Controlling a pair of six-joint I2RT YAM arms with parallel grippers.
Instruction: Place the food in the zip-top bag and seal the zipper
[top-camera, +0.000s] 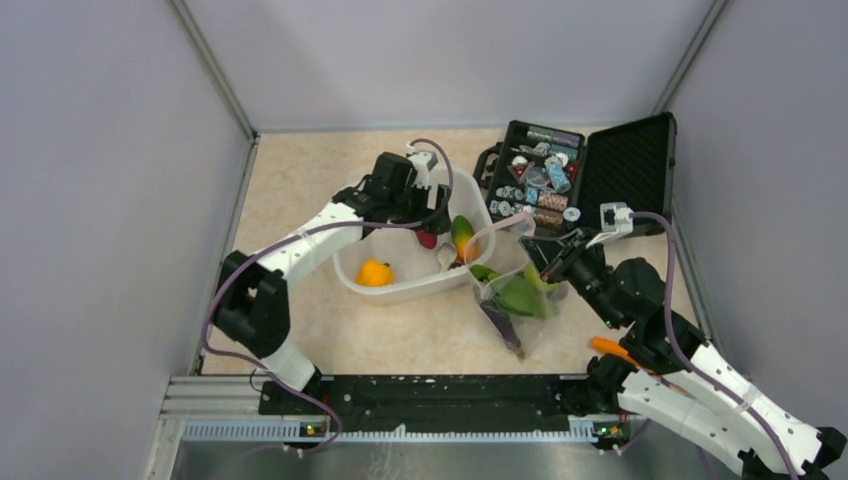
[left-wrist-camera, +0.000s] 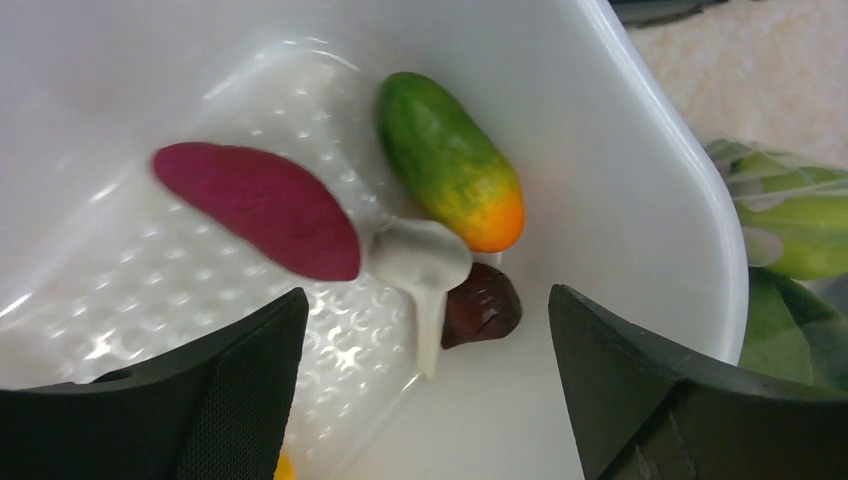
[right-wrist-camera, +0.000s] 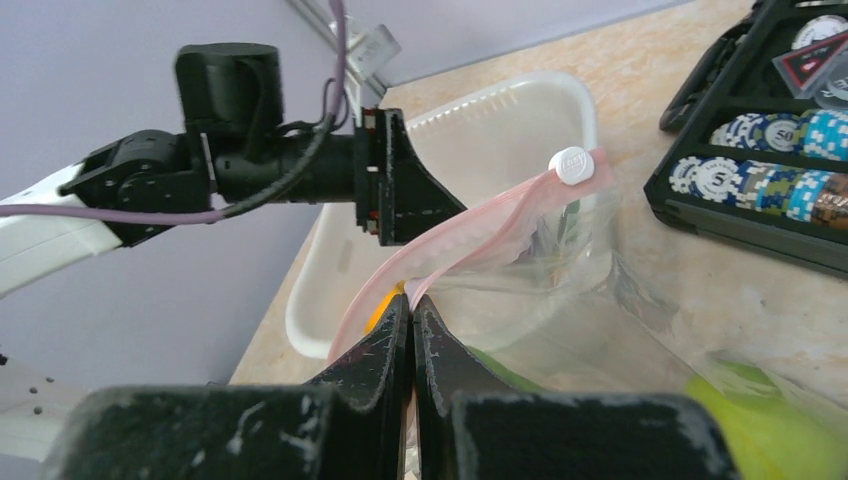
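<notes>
My left gripper hangs open over the white bin (top-camera: 350, 275), above a red sweet-potato-like piece (left-wrist-camera: 255, 210), a green-orange mango (left-wrist-camera: 448, 160), a spoon-shaped pale item (left-wrist-camera: 420, 255) and a dark brown piece (left-wrist-camera: 480, 310). A yellow pepper (top-camera: 374, 273) lies at the bin's near left. My right gripper is shut on the pink zip edge of the bag (right-wrist-camera: 530, 215), holding it up. The bag holds a green leafy item (top-camera: 518, 298), a lime-green piece (right-wrist-camera: 760, 430) and a long purple eggplant (top-camera: 500, 325).
An open black case of poker chips (top-camera: 540, 175) stands behind the bag. An orange carrot-like item (top-camera: 610, 348) lies at the right front, partly under the right arm. The table is clear at back left and front left.
</notes>
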